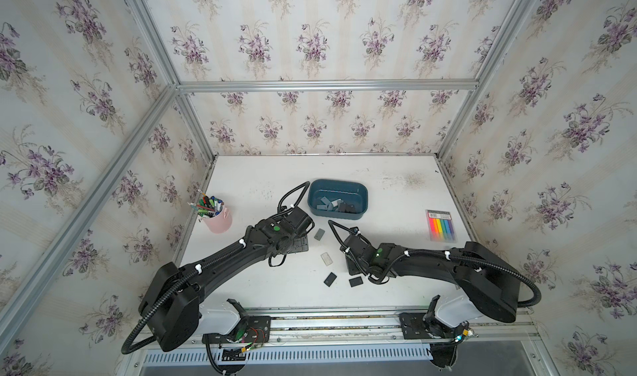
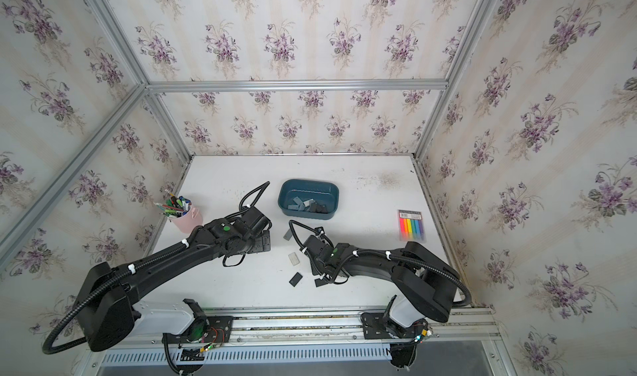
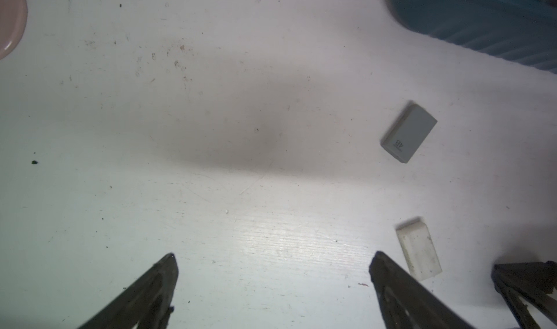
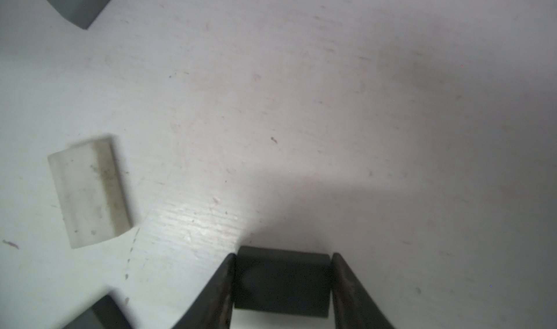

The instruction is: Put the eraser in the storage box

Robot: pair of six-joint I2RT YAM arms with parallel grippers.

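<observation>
A black eraser (image 4: 281,279) lies between the fingertips of my right gripper, which touch or nearly touch its two ends; whether they grip it is not clear. My left gripper hangs open over bare table, nothing between its fingers. A grey eraser (image 3: 408,133) and a white eraser (image 3: 419,249) lie on the table, with more dark erasers (image 1: 329,278) near the front. The blue storage box (image 1: 362,200) stands behind them, holding several grey and dark erasers.
A pink pen cup (image 1: 217,222) stands at the left, a pack of coloured markers (image 1: 440,226) at the right. The back of the table (image 1: 398,170) is clear. Both arms reach over the middle of the table.
</observation>
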